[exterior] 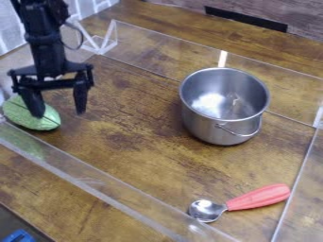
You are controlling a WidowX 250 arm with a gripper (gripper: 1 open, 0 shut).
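Observation:
My black gripper (53, 102) hangs open at the left of the camera view, its fingers spread over and around a green oblong object (25, 113) that lies on the wooden table. The fingers partly hide the object. Whether they touch it cannot be told.
A steel pot (224, 104) with a wire handle stands at the right. A scoop with a red handle (256, 197) lies at the lower right. Clear panels line the edges of the wooden table (139, 151). The middle is clear. A blue item (15, 234) shows at the bottom left corner.

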